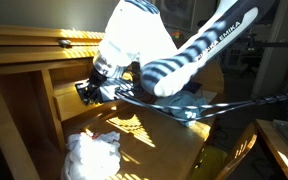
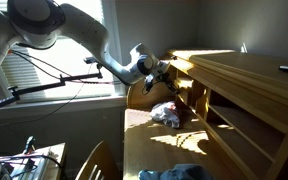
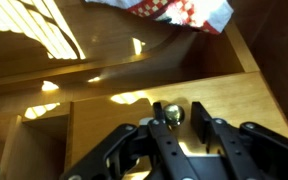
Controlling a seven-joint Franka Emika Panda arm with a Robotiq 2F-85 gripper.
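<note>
In the wrist view a pale wooden drawer front [image 3: 229, 97] carries a small round metallic knob [image 3: 174, 115]. My gripper stands around that knob, one dark fingertip on each side. A gap shows between the knob and the right-hand finger [image 3: 198, 112], so the fingers look part open. Exterior view 1 has the gripper [image 1: 96, 88] up against the desk's shelf unit, where the knob itself is hidden. From the second exterior view, the gripper [image 2: 164, 77] is at the far end of the shelf.
A crumpled white cloth with red [image 1: 92, 156] lies on the desktop below the gripper. Blue-grey cloth [image 2: 182, 172] rests on the desk's near end in exterior view 2. Sunlit desktop [image 2: 149, 150] between them is bare. Open compartments [image 2: 239, 118] line the shelf.
</note>
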